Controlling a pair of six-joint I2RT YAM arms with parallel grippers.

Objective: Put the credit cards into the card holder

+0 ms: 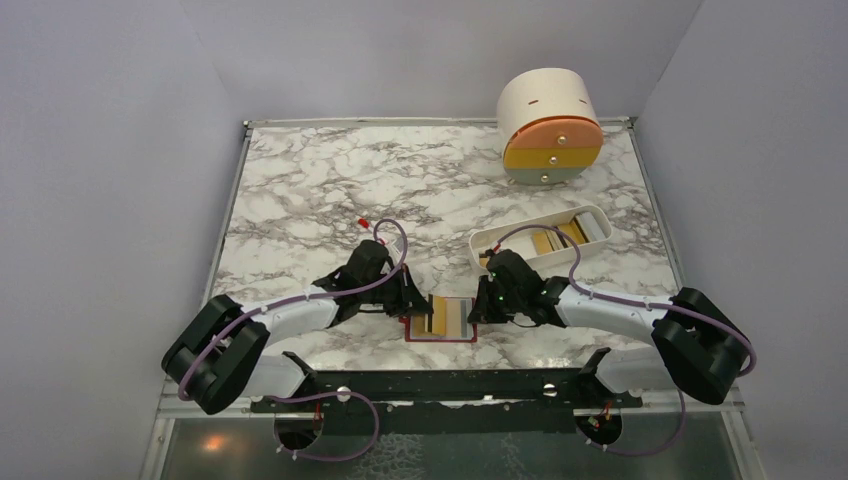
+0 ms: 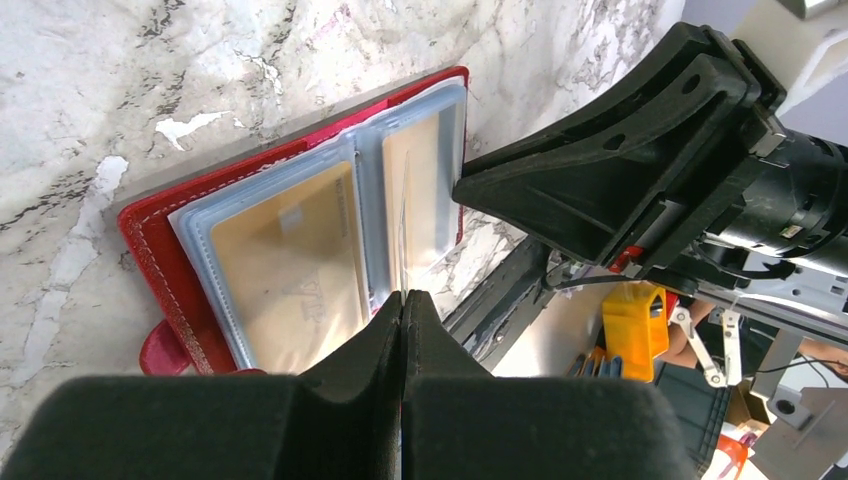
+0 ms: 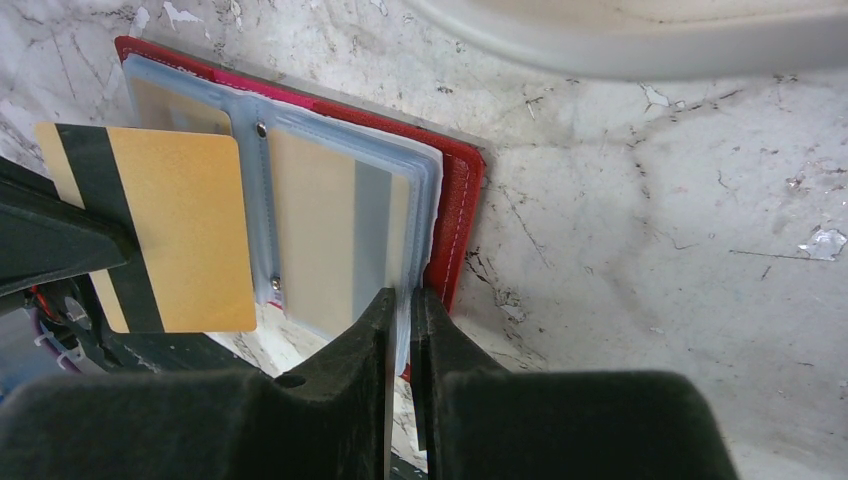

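The red card holder lies open near the table's front edge, with clear sleeves and cards inside. My left gripper is shut on a gold card with a black stripe, which shows edge-on in the left wrist view. The card stands above the holder's left half, out of the sleeves as seen in the right wrist view. At the holder's right edge, my right gripper is shut on the edge of the clear sleeve, where a card lies. The sleeve's mouth cannot be made out clearly.
A white tray with several cards stands behind my right arm. At the back right is a rounded drawer box. A small red-tipped item lies behind my left gripper. The table's back left is clear.
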